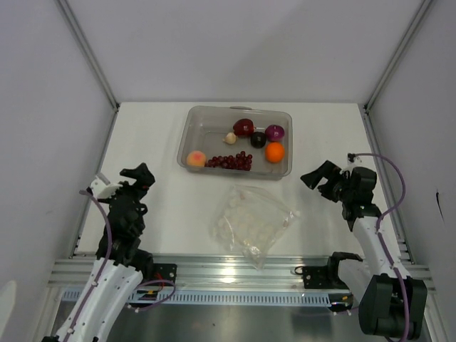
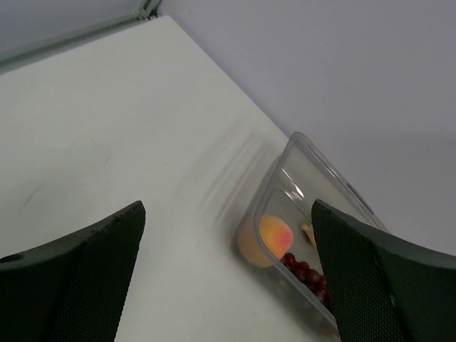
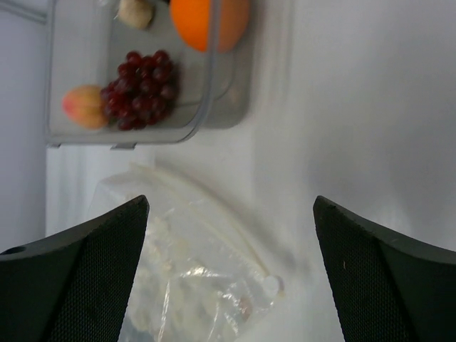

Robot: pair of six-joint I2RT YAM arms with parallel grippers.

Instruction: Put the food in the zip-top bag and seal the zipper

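A clear zip bag (image 1: 253, 222) lies flat and empty on the white table, below a grey plastic bin (image 1: 187, 139) holding the food: a peach (image 1: 197, 159), grapes (image 1: 229, 162), an orange (image 1: 274, 152), a dark red item (image 1: 244, 127), a purple item (image 1: 275, 132), a black item (image 1: 258, 139) and a small pale bulb (image 1: 230, 138). My left gripper (image 1: 138, 174) hangs open over the left table, left of the bin, its wrist view facing the peach (image 2: 274, 235). My right gripper (image 1: 320, 178) stands open right of the bin, with the bag (image 3: 185, 278) below in its wrist view.
Bare table (image 1: 142, 121) lies on both sides of the bin. Grey walls enclose the back and sides, and a metal rail (image 1: 228, 263) runs along the front edge.
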